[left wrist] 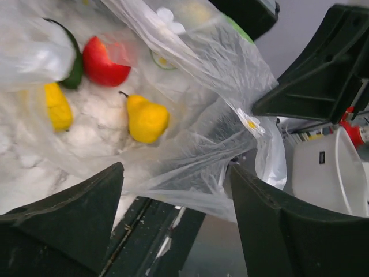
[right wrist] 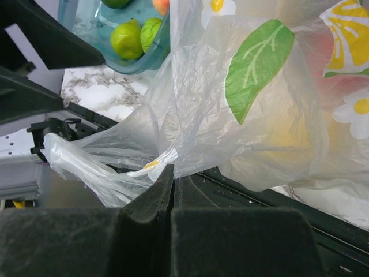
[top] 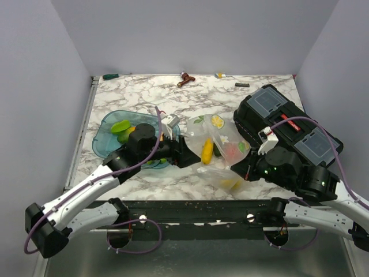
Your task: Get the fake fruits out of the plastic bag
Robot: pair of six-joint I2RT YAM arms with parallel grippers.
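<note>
The clear plastic bag (top: 213, 130), printed with leaves and flowers, lies mid-table with its mouth toward the left arm. Through that mouth, the left wrist view shows a yellow pear (left wrist: 147, 120), a red fruit (left wrist: 105, 62), a dark green one (left wrist: 72, 64) and another yellow one (left wrist: 58, 108). My left gripper stands open at the bag's mouth, nothing between its fingers. Shut on the film at the bag's edge is my right gripper. From above, a yellow fruit (top: 207, 151) shows beside the left gripper.
Left of the bag stands a blue see-through bin (top: 102, 138) containing green fruit (top: 120, 126) and others, partly hidden by my left arm. A black toolbox (top: 291, 130) sits at right. Small tools, including a screwdriver (top: 110, 76), lie along the back edge; the table before them is otherwise clear.
</note>
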